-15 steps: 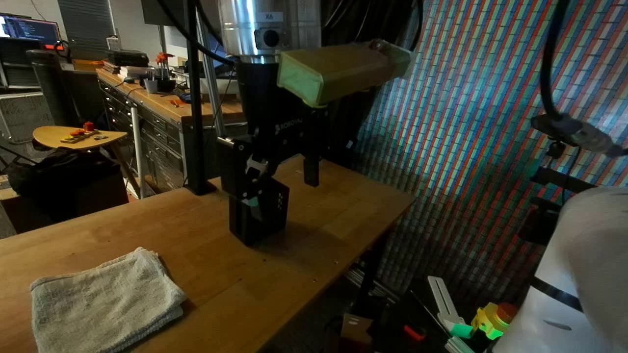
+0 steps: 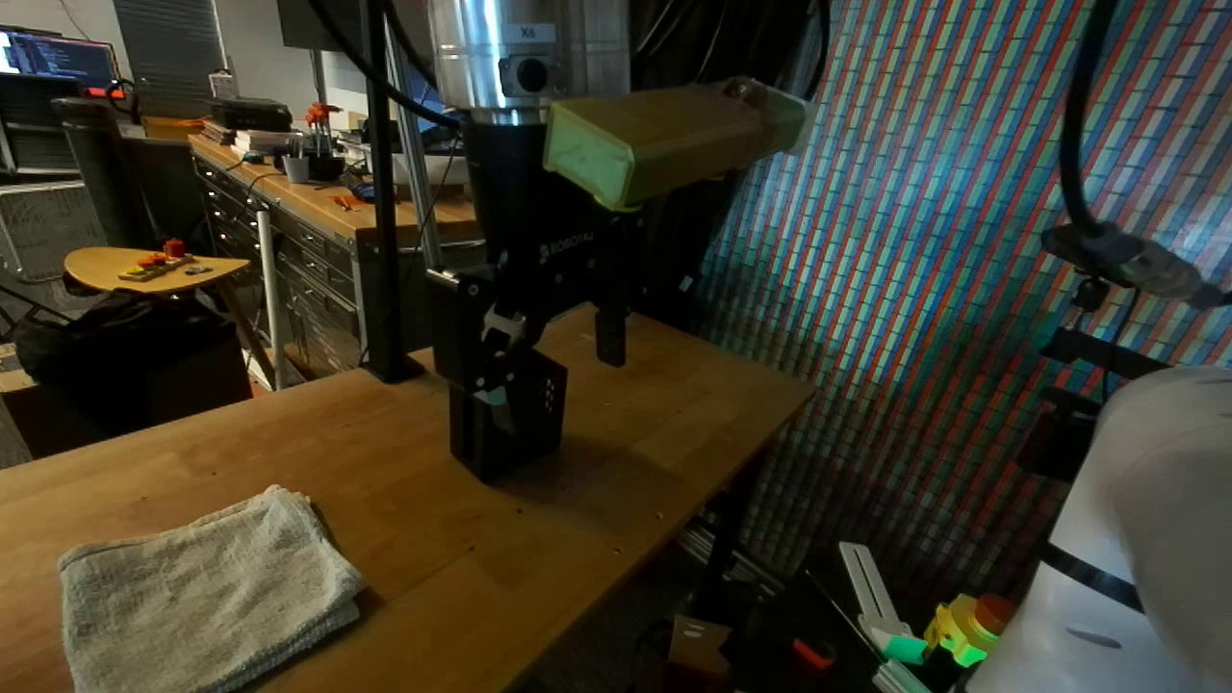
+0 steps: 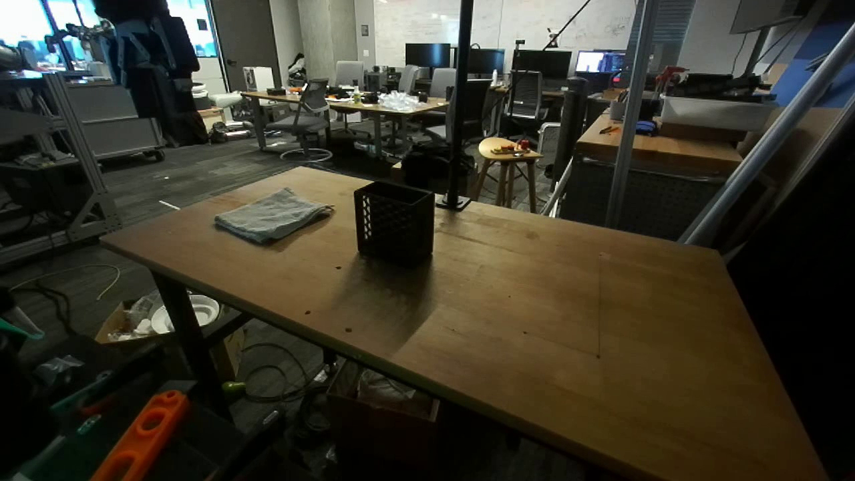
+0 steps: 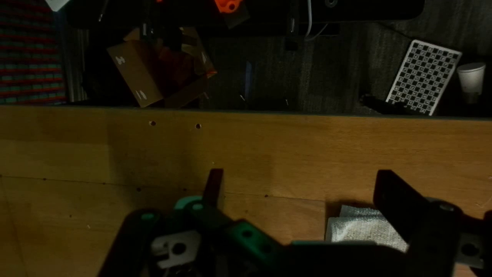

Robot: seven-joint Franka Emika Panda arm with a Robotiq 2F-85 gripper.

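Note:
My gripper (image 2: 540, 358) points down above the table in exterior view 1, its two fingers wide apart. The wrist view also shows the gripper open, with bare tabletop visible between its fingertips. A small black crate with perforated sides (image 3: 394, 220) stands upright on the table. In exterior view 1 my gripper overlaps the crate (image 2: 508, 433) and hides its upper part; the height between them is hard to judge. A folded grey cloth (image 2: 208, 589) lies flat on the table, apart from the crate. Part of that cloth (image 4: 364, 228) shows beside the right finger in the wrist view.
The wooden table (image 3: 545, 321) is otherwise clear, with wide free room to one side of the crate. A black post (image 3: 457, 104) rises from its edge close to the crate. Below the table's other long edge sits an open cardboard box (image 4: 143, 76).

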